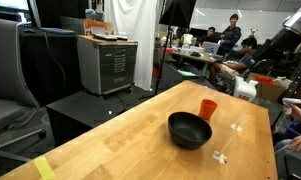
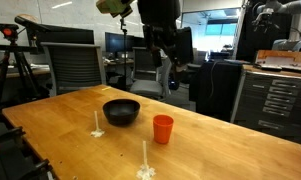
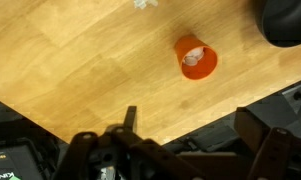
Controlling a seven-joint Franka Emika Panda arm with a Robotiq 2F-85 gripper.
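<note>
An orange-red cup (image 2: pixel 163 129) stands upright on the wooden table. In the wrist view I look down into the cup (image 3: pixel 196 58), and something pale lies at its bottom. Beside it is a black bowl (image 1: pixel 189 130), only partly inside the wrist view's upper right corner. My gripper is open above the table, its two fingers wide apart with nothing between them. At the upper right of the first exterior view, part of the arm (image 1: pixel 290 38) shows, well above the table.
Thin whitish items lie on the tabletop, one (image 2: pixel 145 164) near the front and another (image 2: pixel 97 126) left of the bowl. Past the table stand an office chair (image 1: pixel 15 100) and a grey drawer cabinet (image 1: pixel 106 66). Much of the table (image 1: pixel 110 150) is bare.
</note>
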